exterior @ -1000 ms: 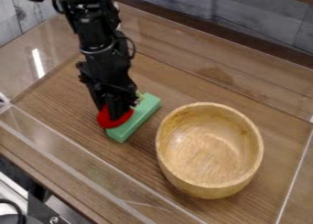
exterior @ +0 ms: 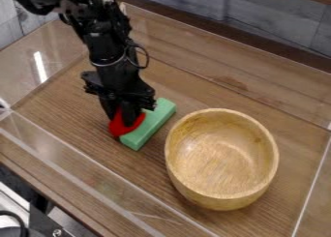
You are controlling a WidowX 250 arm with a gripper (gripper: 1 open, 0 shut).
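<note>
The black robot gripper [exterior: 122,113] points down over the wooden table, shut on a red object [exterior: 127,127]. Behind and right of the red object a green block [exterior: 154,120] lies on the table, partly hidden by the gripper and the red object. Whether the red object touches the block I cannot tell.
A large tan bowl [exterior: 222,156] stands to the right of the green block. The wooden table [exterior: 233,81] is clear at the back right and to the left of the arm. Black cables lie at the lower left, off the table's edge.
The arm and gripper have shifted and turned slightly over the red object and green block. The bowl has not moved.
</note>
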